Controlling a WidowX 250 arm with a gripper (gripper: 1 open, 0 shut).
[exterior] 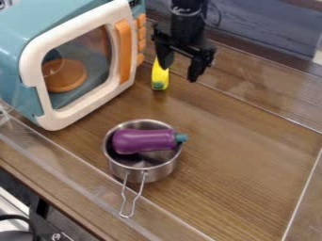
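My black gripper (182,55) is at the top centre of the camera view, open, its fingers spread just above and to the right of a yellow object (160,77) standing on the wooden counter. A purple toy eggplant (143,139) with a teal stem lies in a steel pot (134,171), whose wire handle points toward the front.
A teal toy microwave (56,104) with a white-framed door and an orange plate inside fills the upper left. The wooden counter (246,160) is clear on the right. A wall runs along the back.
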